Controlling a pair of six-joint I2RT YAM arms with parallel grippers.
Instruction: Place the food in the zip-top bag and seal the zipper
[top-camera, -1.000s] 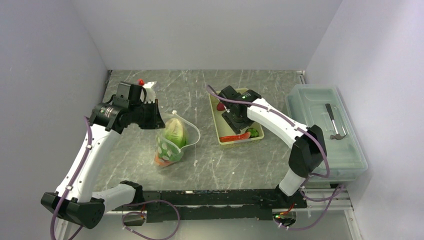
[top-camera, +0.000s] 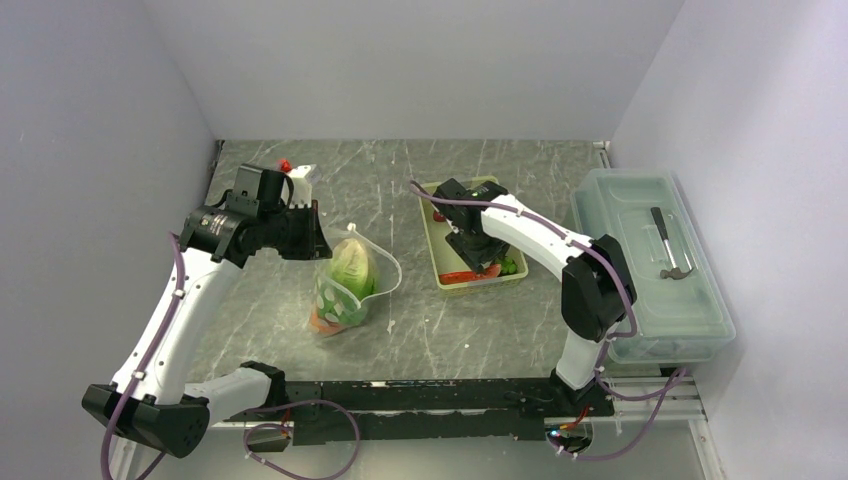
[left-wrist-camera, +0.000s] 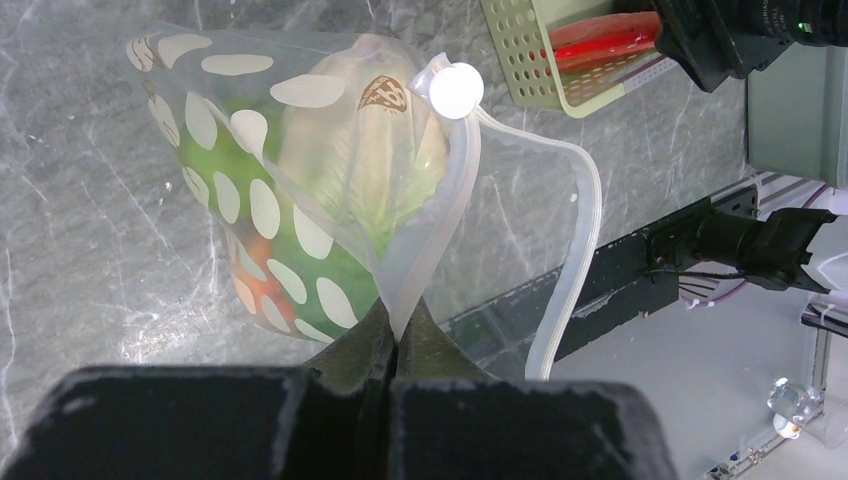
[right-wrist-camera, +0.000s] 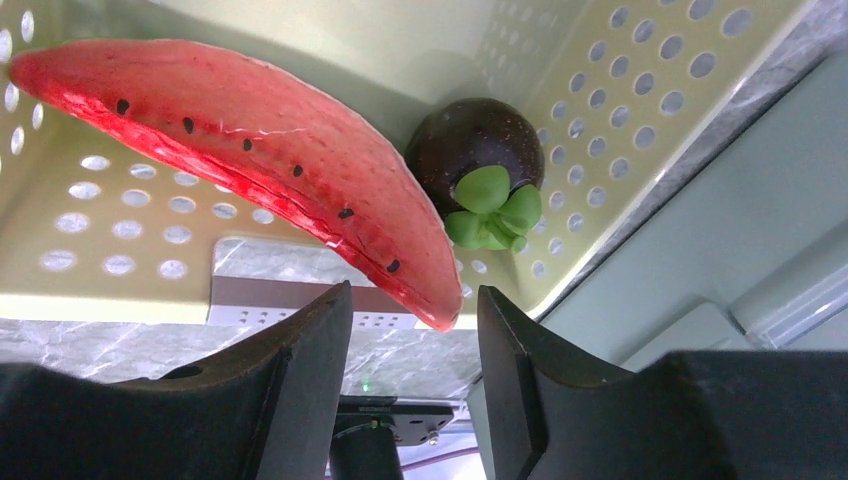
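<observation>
A clear zip top bag (top-camera: 352, 275) with white spots stands on the left, holding a lettuce (left-wrist-camera: 340, 150) and something orange low down. My left gripper is shut at the bag's rim near its slider; whether film is between its fingers is hard to tell. My right gripper hangs open over the yellow perforated basket (right-wrist-camera: 650, 120), above the end of a red melon-slice-like piece (right-wrist-camera: 250, 160) with black seeds. Beside that lies a dark round fruit with green leaves (right-wrist-camera: 450, 150). Nothing is between the right fingers.
A clear lidded bin (top-camera: 650, 310) with a hammer-like tool (top-camera: 662, 235) stands at the right. Something small and red shows behind my left arm. The marble counter (top-camera: 420, 340) is clear in front of bag and basket.
My right arm's elbow has shifted left and its gripper has moved slightly toward the front of the basket. The left arm and the bag are almost unchanged.
</observation>
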